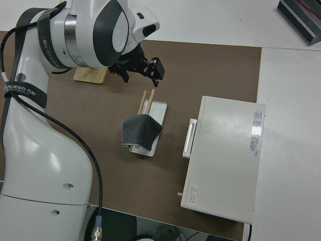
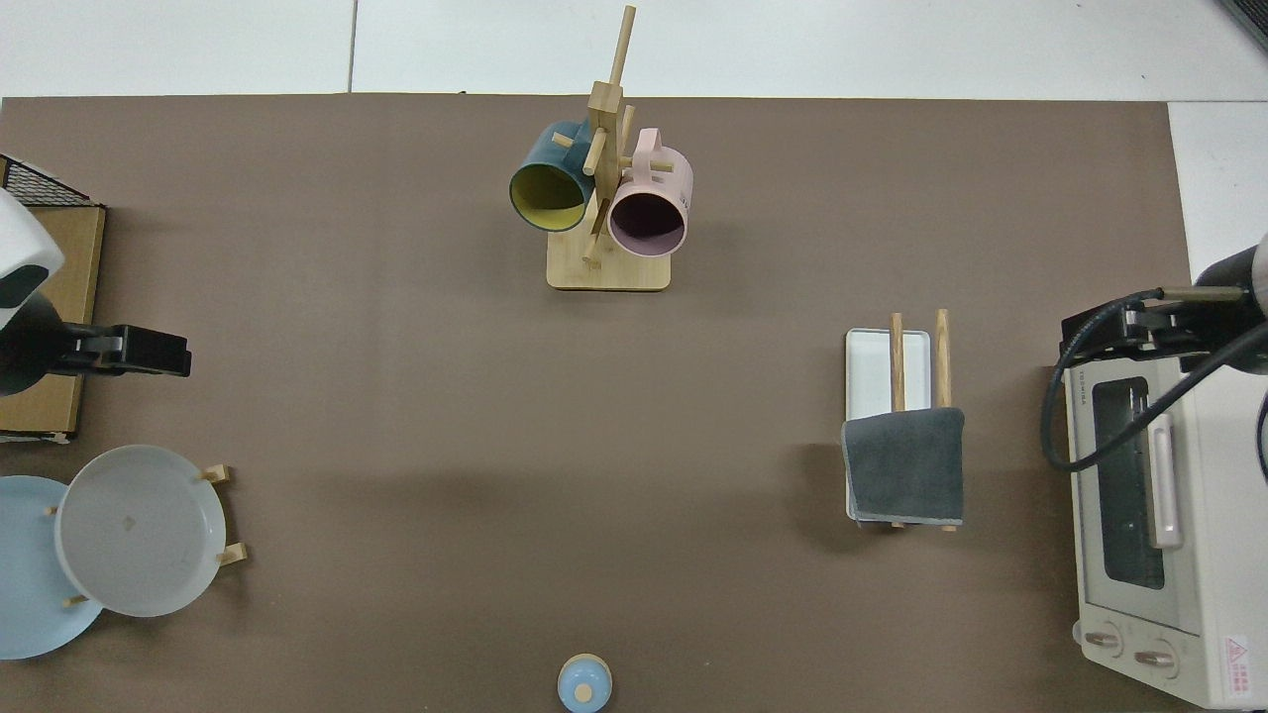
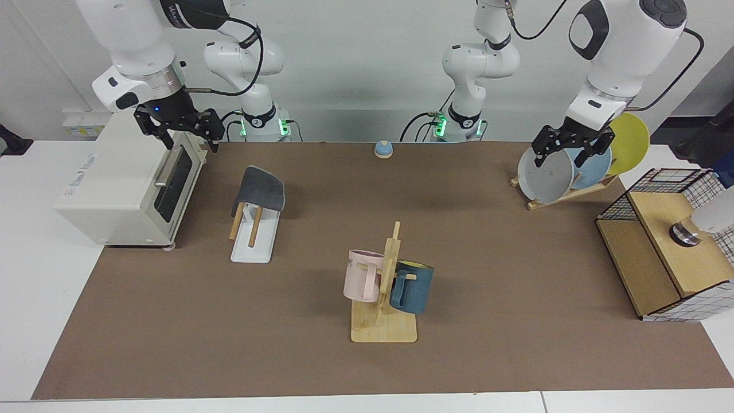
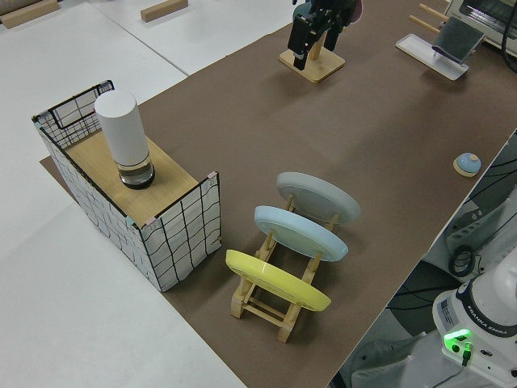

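A blue mug [image 2: 540,196] and a pink mug [image 2: 651,220] hang on a wooden mug tree [image 2: 608,274]. A grey cloth [image 2: 902,465] drapes over two wooden bars on a white tray [image 2: 868,374]. My left gripper [image 2: 155,351] is in the air near the wire-sided shelf, above the dish rack. My right gripper [image 1: 150,69] hangs by the white oven [image 1: 223,155], its fingers partly behind a cable in the top view. Both grippers' fingers are spread open.
Plates [image 4: 279,283] stand in a wooden rack near a shelf [image 4: 174,182] holding a white cylinder [image 4: 121,129]. A small blue object [image 2: 583,683] lies at the near edge. The middle of the mat is clear.
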